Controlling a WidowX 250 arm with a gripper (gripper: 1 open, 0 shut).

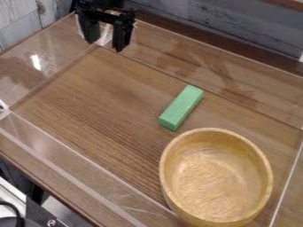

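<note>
My black gripper (106, 28) is at the top left of the camera view, over the back left of the wooden table (89, 133); it stands open, and a pale, indistinct clear object shows behind it. A green block (182, 107) lies right of centre. An empty cream round bowl (214, 175) sits at the front right.
The left and middle of the table are clear. A raised edge (236, 44) runs along the back. Some dark shapes show at the lower left corner, too cut off to tell what they are.
</note>
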